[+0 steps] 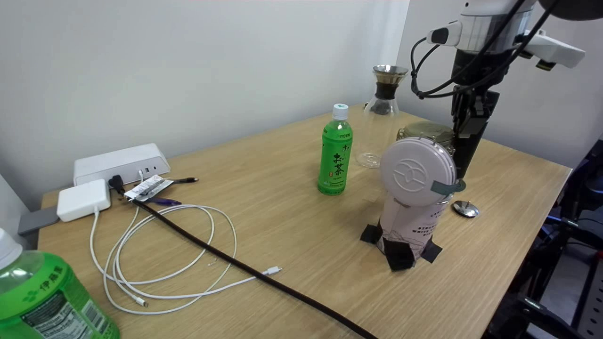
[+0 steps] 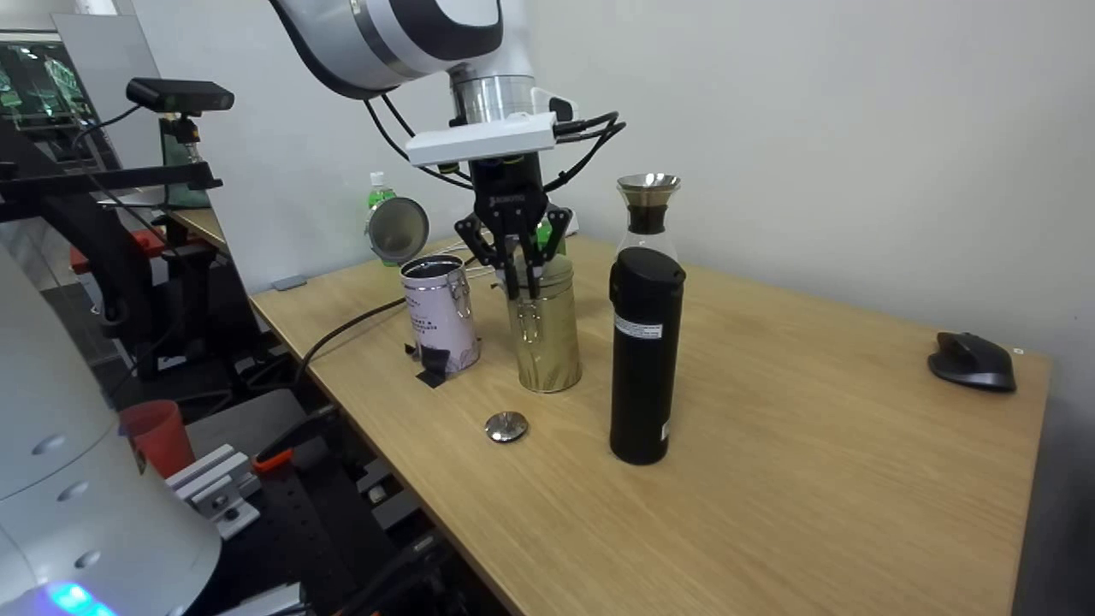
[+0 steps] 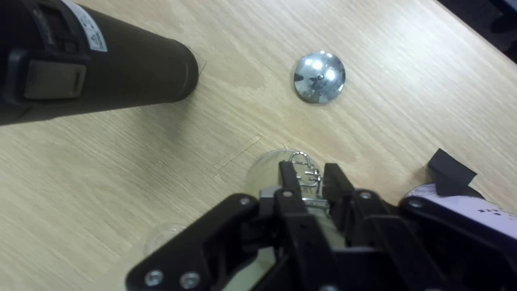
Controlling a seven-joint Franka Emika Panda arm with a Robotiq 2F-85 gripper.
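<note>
A gold canister with a closed lid and a wire clasp stands upright on the table. My gripper points down at the clasp side of this canister, near its lid. In the wrist view, the clasp shows between the two black fingers, which are close together with a narrow gap; the fingers look shut on it, though the exact contact is hidden. From exterior view 1, the canister's lid rises behind the pink canister, which has its lid swung open.
A black flask stands close to the gold canister. A round metal lid lies in front. The glass carafe and green tea bottle are behind. Black tape surrounds the pink canister's base. The table's right side is mostly clear.
</note>
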